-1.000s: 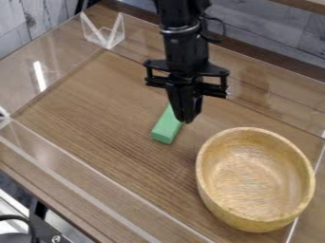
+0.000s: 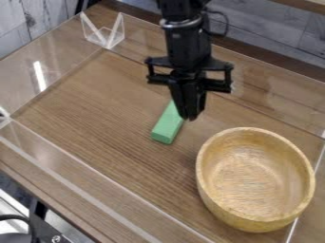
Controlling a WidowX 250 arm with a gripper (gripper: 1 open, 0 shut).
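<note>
My black gripper (image 2: 191, 95) hangs from the top centre over the wooden table, shut, with nothing visible between its fingers. Below it and a little to the left lies a green rectangular block (image 2: 166, 125), partly behind the gripper's tip. To the lower right stands a large round, pale yellow bowl (image 2: 254, 207), empty and apart from the block.
The wooden table (image 2: 83, 142) is clear across its left and front. A clear plastic piece (image 2: 105, 31) is at the back left edge. Low walls border the table at the back.
My gripper has risen slightly over the last second. The green block and the bowl have not visibly moved.
</note>
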